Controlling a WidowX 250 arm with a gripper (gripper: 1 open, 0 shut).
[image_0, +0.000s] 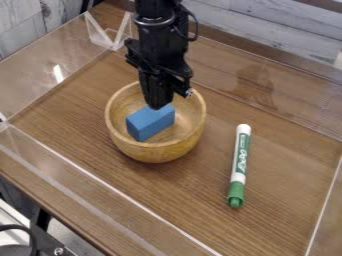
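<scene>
A round yellow bowl (179, 148) sits on the wooden table with a blue block (150, 122) inside it on the left side. My black gripper (158, 96) is above the bowl, over its back part. Whether its fingers hold anything is hard to see; nothing clearly shows between them.
A white and green tube (239, 166) lies to the right of the bowl. A cable runs at the lower left edge. The table (94, 180) is clear around the bowl otherwise.
</scene>
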